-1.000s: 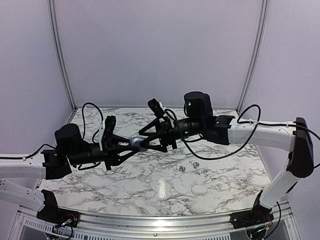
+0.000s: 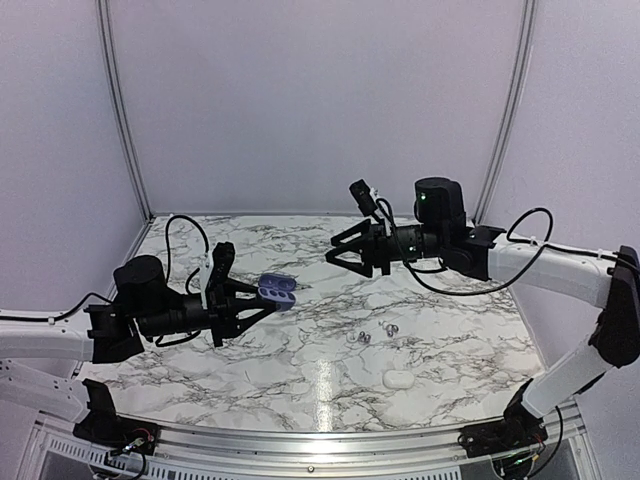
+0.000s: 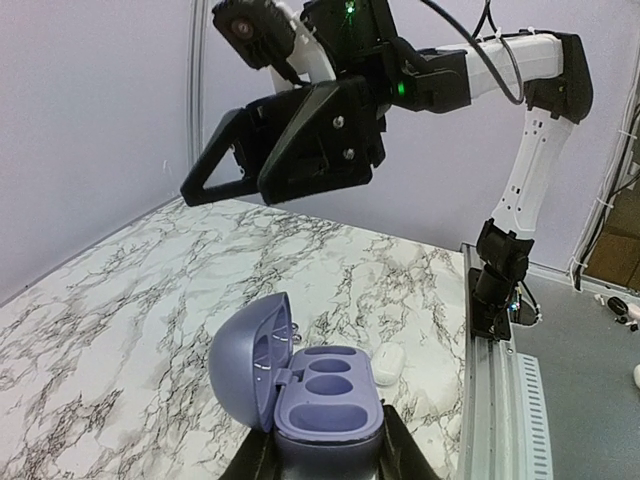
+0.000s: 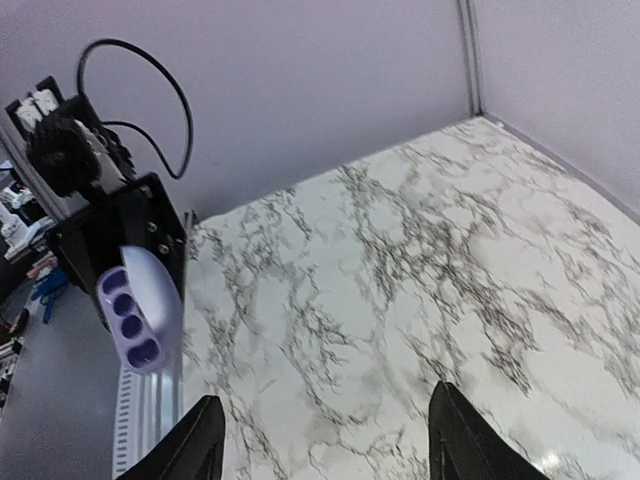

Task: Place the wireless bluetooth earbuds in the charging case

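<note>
The purple charging case [image 2: 277, 289] is held in the air with its lid up, and my left gripper [image 2: 268, 304] is shut on its lower body. In the left wrist view the case's inner tray [image 3: 325, 390] faces the camera, its several hollows showing no earbuds. Two small shiny earbuds [image 2: 364, 337] [image 2: 392, 329] lie on the marble table, right of the middle. My right gripper [image 2: 331, 250] hangs over the far part of the table, up and to the right of the case. Its fingers [image 4: 205, 440] stand apart with nothing between them.
A white rounded object [image 2: 398, 379] lies on the marble table [image 2: 260, 380] near the front, to the right. The table's far and front-left parts are clear. A metal rail [image 2: 310, 440] runs along the front edge.
The case's lid has gone from shut to open. My right gripper has left the case and moved right and toward the back. My left gripper has barely moved.
</note>
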